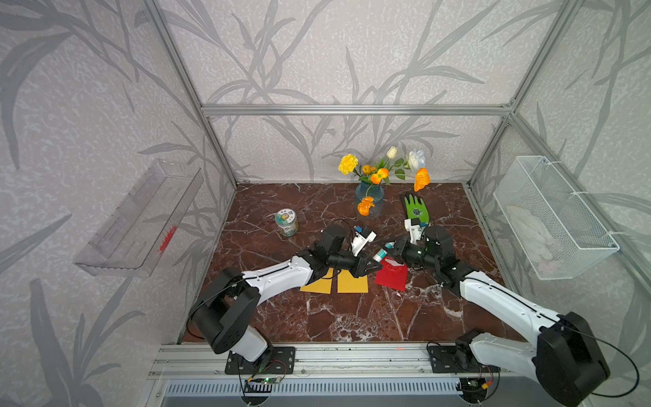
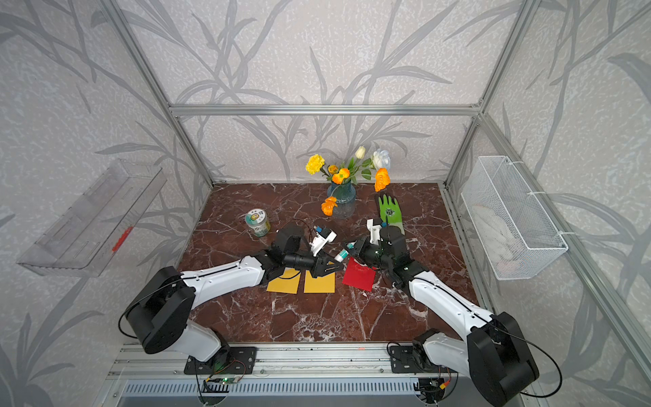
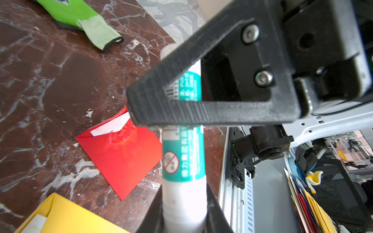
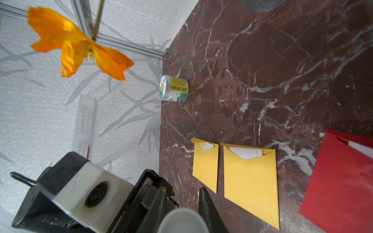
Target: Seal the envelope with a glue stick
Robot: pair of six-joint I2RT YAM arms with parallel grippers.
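Observation:
A white glue stick with a teal label [image 3: 182, 155] is held in the air between my two grippers. In the right wrist view, my right gripper is shut on it, and one pale round end shows between its fingers. The fingers of my left gripper flank the white end nearest that wrist; whether they press on it cannot be told. A red envelope [image 3: 120, 155] lies below the stick, its flap up over a white slip. Two yellow envelopes [image 4: 206, 165] lie to its left, also with white paper showing at their openings.
A vase of flowers [image 1: 369, 201] stands at the back, with a green glove [image 1: 415, 209] right of it. A round tin [image 1: 287, 221] sits at back left. A clear bin [image 1: 139, 220] and a white wire basket [image 1: 556, 224] hang on the side walls. The front table strip is clear.

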